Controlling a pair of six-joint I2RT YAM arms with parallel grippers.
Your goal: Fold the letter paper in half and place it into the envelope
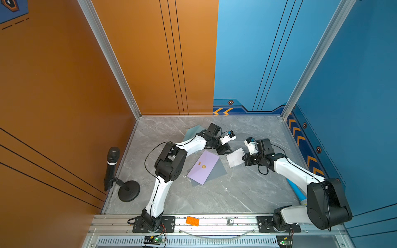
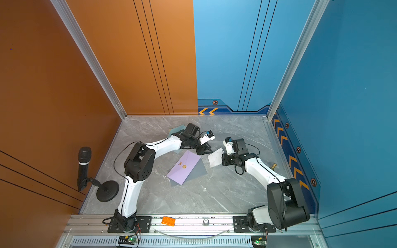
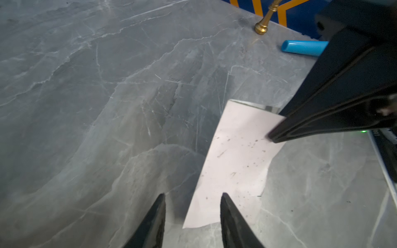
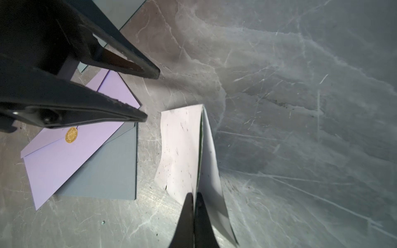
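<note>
The white letter paper is folded over, two layers with a gap along one side. My right gripper is shut on its edge, in the right wrist view. My left gripper stands part open with nothing between its fingers, just beside the paper's lower left corner in the left wrist view. The lavender envelope, with a gold seal, lies left of the paper on a grey-blue envelope.
A pale teal envelope lies at the back behind my left arm. A black microphone stands at the left. A blue cylinder and a brass object are at the right. The back right corner of the table is clear.
</note>
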